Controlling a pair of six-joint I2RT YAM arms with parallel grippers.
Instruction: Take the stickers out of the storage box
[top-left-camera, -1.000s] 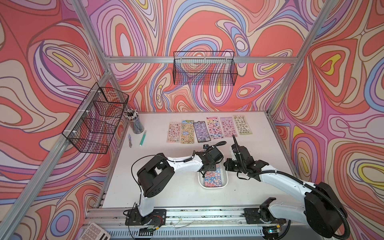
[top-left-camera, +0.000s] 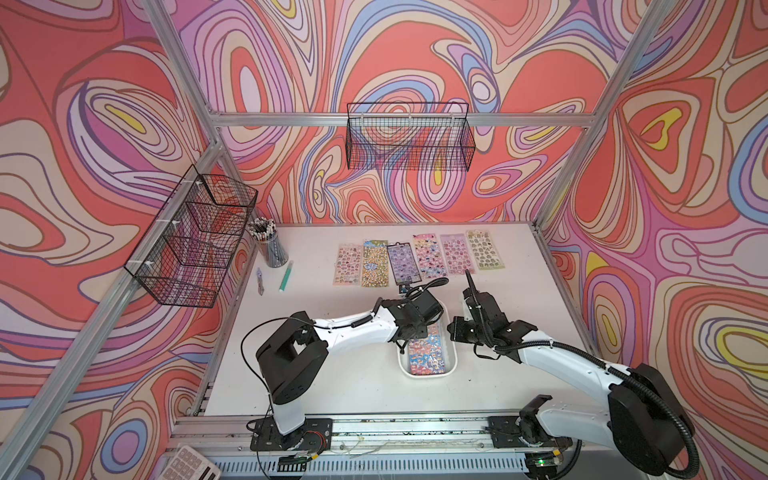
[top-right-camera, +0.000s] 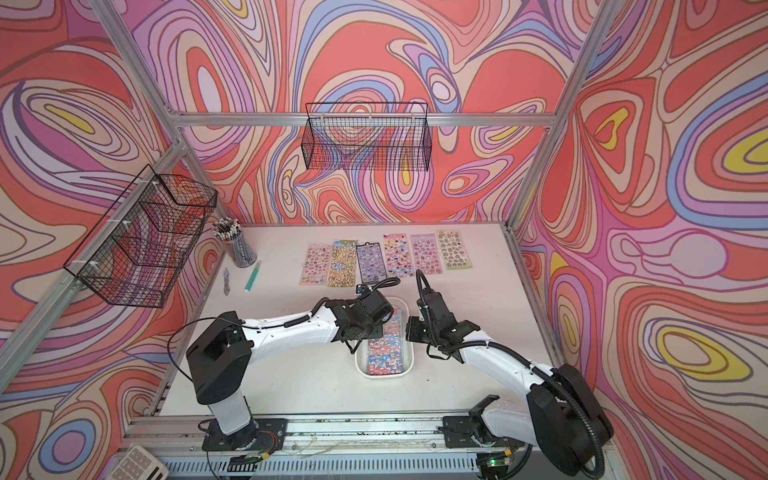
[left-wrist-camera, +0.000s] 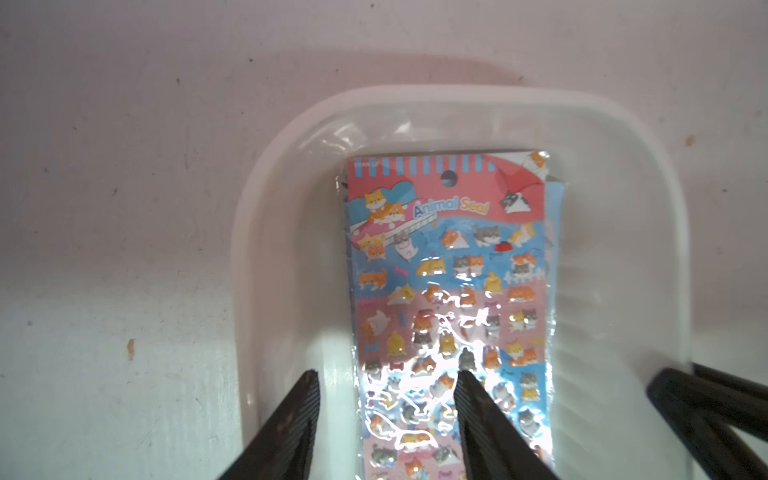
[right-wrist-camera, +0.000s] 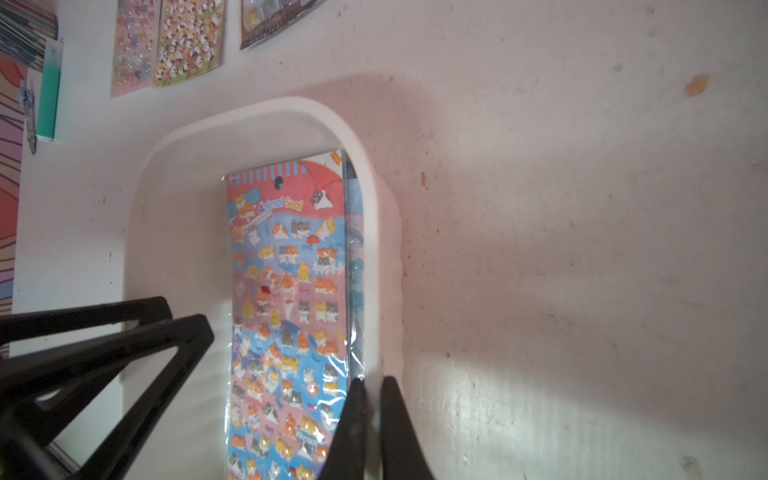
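The white storage box (top-left-camera: 453, 352) stands on the table between my two arms. In it lies a stack of sticker sheets, the top one a pink and blue "Animal Seal" sheet (left-wrist-camera: 448, 272) with small animals; a bluish edge of another sheet (right-wrist-camera: 356, 264) pokes out beneath it. Over the top sheet, my left gripper is open, its fingers apart with nothing held between them. My right gripper is shut on the box's right rim, one finger inside and one outside the wall.
Several sticker sheets (top-left-camera: 429, 254) lie in a row at the table's back. A pen holder (top-left-camera: 273, 252), a green cutter (top-left-camera: 285, 276) and a slim tool (top-left-camera: 260, 281) sit at the left. Free table surrounds the box's front.
My left arm has shifted a little to the left and its gripper with it, still over the box. The right arm stays put at the rim.
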